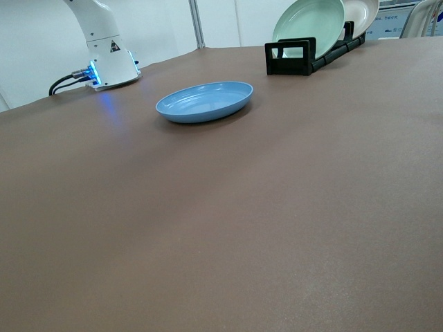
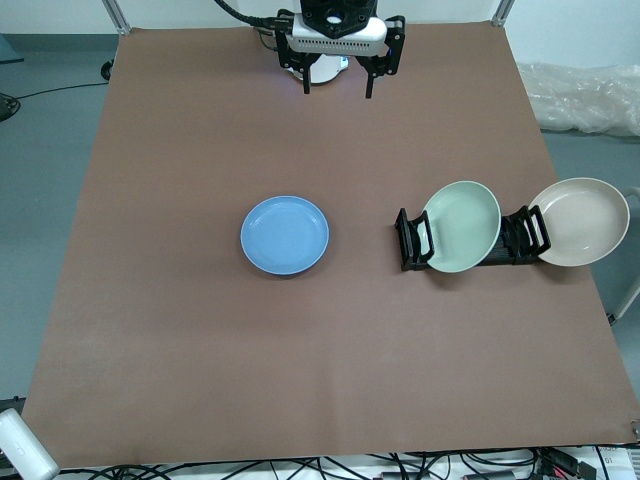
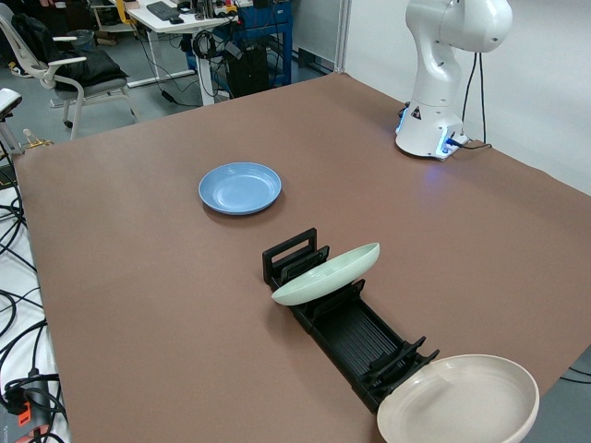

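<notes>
My gripper [image 2: 338,88] hangs at the top of the left camera view above the brown table, fingers apart and nothing between them. A blue plate [image 2: 284,235] lies flat near the middle; it also shows as a blue plate [image 3: 239,188] in the right camera view. To its right a black rack [image 3: 355,341] holds a mint-green plate [image 2: 460,228] and a cream plate [image 2: 578,222], both tilted in it. The top camera view shows the mint plate [image 1: 308,21] standing up in the rack.
The brown table [image 2: 250,370] is otherwise clear. Cables run along its outer edge, and the arm's white base [image 3: 429,125] stands at the far side.
</notes>
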